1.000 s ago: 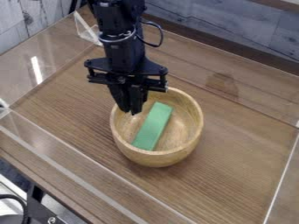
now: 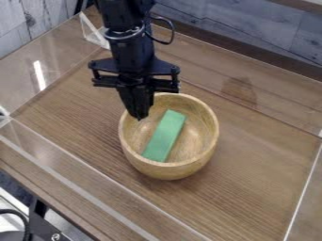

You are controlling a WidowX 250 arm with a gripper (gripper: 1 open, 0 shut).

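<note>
My black gripper [image 2: 134, 98] hangs over the back left rim of a round, pale wooden bowl [image 2: 199, 145], its fingers pointing down. Whether they are open or shut is hard to tell. A green rectangular block [image 2: 164, 136] lies inside the bowl, to the right of and below the fingertips.
The wooden tabletop [image 2: 265, 179] has free room to the right of the bowl, behind it and to the left. Low walls edge the table at the back and upper left. A black cable [image 2: 13, 213] shows at the bottom left corner.
My gripper has shifted slightly left and up, away from the green block. The bowl and block look unmoved.
</note>
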